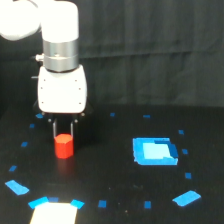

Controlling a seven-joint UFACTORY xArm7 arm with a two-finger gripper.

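A red hexagonal prism (64,147) is on the left side of the dark table, directly beneath the white arm's hand. My gripper (64,128) points down at it, its dark fingers reaching to about the prism's top edge. Against the black background I cannot tell whether the fingers touch the prism or stand clear of it. Whether the prism rests on the table or hangs slightly above it is also unclear.
To the right lies a blue square frame (137,151) with a pale inside. Blue marks dot the dark table, with larger blue strips (186,198) near the edges. A pale block (52,214) is cut off at the bottom. Between prism and frame the surface is clear.
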